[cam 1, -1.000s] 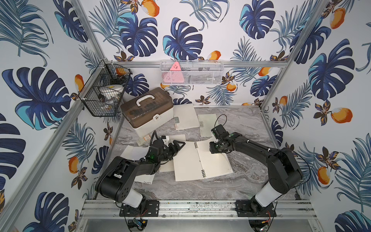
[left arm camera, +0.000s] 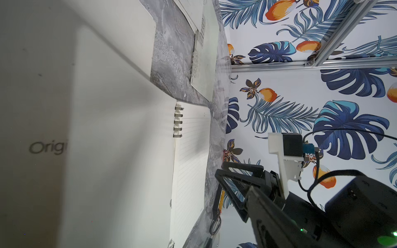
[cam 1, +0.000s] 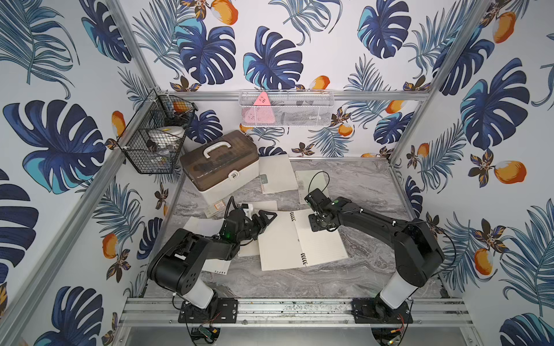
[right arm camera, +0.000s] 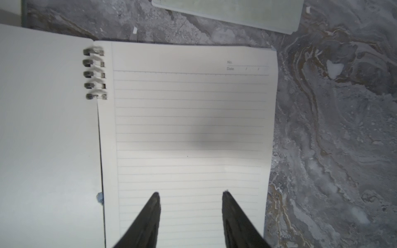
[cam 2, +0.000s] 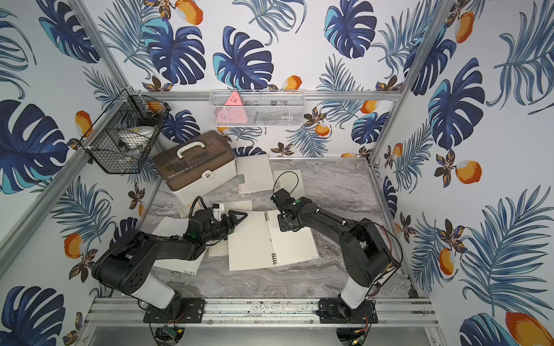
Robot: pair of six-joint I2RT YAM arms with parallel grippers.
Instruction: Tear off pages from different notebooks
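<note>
An open spiral notebook point(cam 1: 280, 248) lies in the middle, its lined right page point(right arm camera: 190, 103) flat beneath my right gripper, which is open with nothing between its fingers. The blank left side of the notebook point(right arm camera: 45, 132) shows beside the rings point(right arm camera: 94, 74). My left gripper point(cam 1: 266, 218) hovers over the notebook's upper left part, its fingers apart and empty. Loose lined or plain sheets point(cam 1: 214, 266) lie under the left arm, and more notebooks point(cam 1: 278, 171) lie behind.
A brown-lidded case point(cam 1: 219, 161) stands at the back left. A black wire basket point(cam 1: 153, 138) and a white mesh basket point(cam 1: 285, 109) hang on the walls. Bare marble table point(cam 1: 375, 184) is free at the right.
My right gripper has moved a little left and toward the front over the right page. The left arm has shifted only slightly.
</note>
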